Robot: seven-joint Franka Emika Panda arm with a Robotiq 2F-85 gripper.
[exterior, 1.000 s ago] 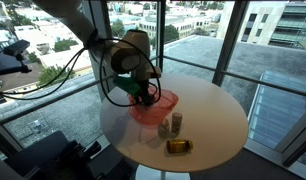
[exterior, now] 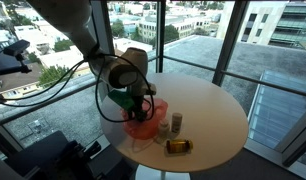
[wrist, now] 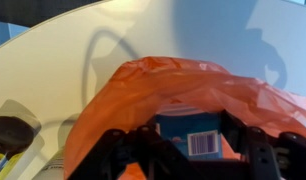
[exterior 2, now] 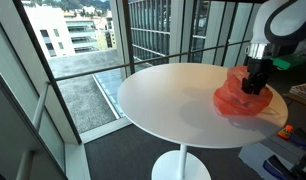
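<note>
A translucent red-orange plastic bag (exterior: 145, 130) rests crumpled on the left part of the round white table. In exterior view 2 the bag (exterior 2: 241, 104) is near the table's right edge. My gripper is down at the bag's mouth, its fingers shut on a blue item (wrist: 173, 124) with a white barcode label. Film from the bag (wrist: 143, 80) rises around the item and the fingers. How deep the item sits in the bag is hidden.
An amber bottle (exterior: 179, 146) lies on its side near the table's front edge. Two small containers, one pale (exterior: 163, 130) and one taller (exterior: 176, 122), stand just right of the bag. The back and right of the white tabletop (exterior: 213, 105) are clear.
My arm has come down and slightly left in exterior view 1, with the gripper lower at the bag. The bag's outline has shifted lower and left. The bottle and containers have not moved.
</note>
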